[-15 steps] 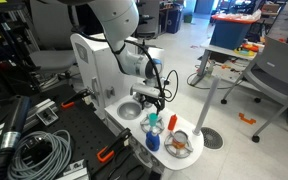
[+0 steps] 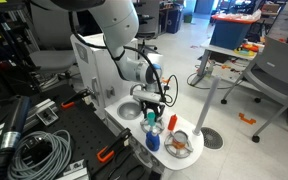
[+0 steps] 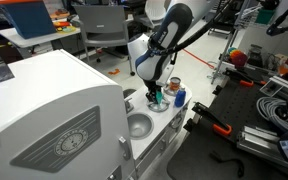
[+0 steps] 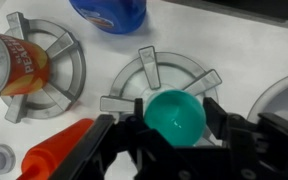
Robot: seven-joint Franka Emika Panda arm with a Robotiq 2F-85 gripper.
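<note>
A green round-topped object (image 4: 175,118) stands on a grey burner (image 4: 150,68) of the white play stove (image 2: 196,151). My gripper is around it from above, one dark finger (image 4: 127,124) on each side. The fingers stand part open, with only narrow gaps at the object's sides; firm contact cannot be made out. In exterior view 1 the green object (image 2: 152,115) shows below the arm. Its lower part is hidden from the wrist camera.
Close by are a blue container (image 4: 111,12), an orange-labelled can (image 4: 20,62) on another burner and a red bottle (image 4: 56,149). A round basin (image 2: 129,110) lies on the other side. Red-orange clamps (image 2: 114,148) edge the dark table.
My gripper has come slightly lower around the green object. The surrounding items stay where they were.
</note>
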